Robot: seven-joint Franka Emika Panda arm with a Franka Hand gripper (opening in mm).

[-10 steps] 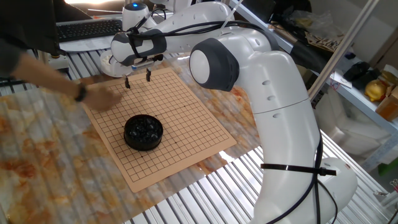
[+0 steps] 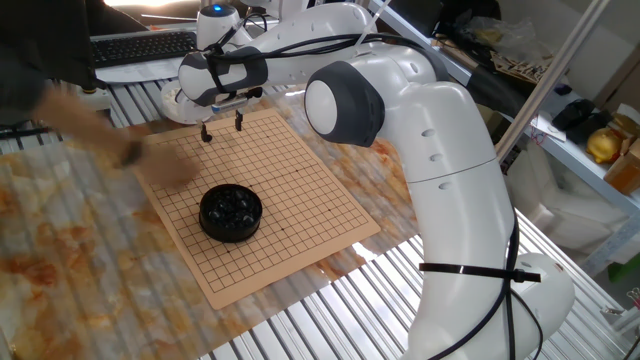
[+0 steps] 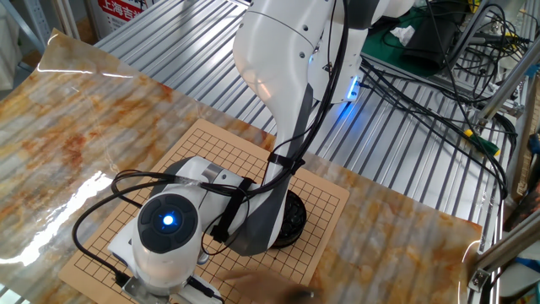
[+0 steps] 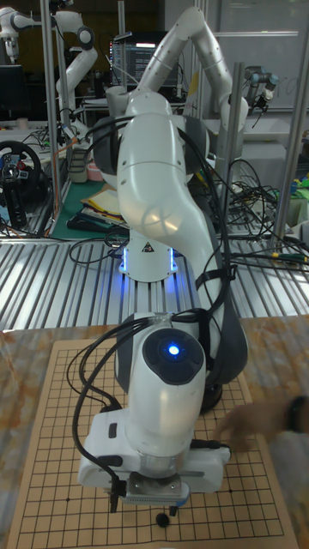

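A light wooden board with a black grid lies flat on the table. On it stands a round black bowl filled with dark, glossy stones; the arm partly covers this bowl in the second view. My gripper is over the far part of the board, its two black fingers spread apart with nothing seen between them. In the third view a small black round piece shows on the board close to one finger.
A person's blurred hand reaches over the board's left side, between the bowl and my gripper. The marbled table sheet is bare at the left. A keyboard sits behind.
The person's hand has drawn back slightly toward the bowl side. The arm, bowl and board have stayed put.
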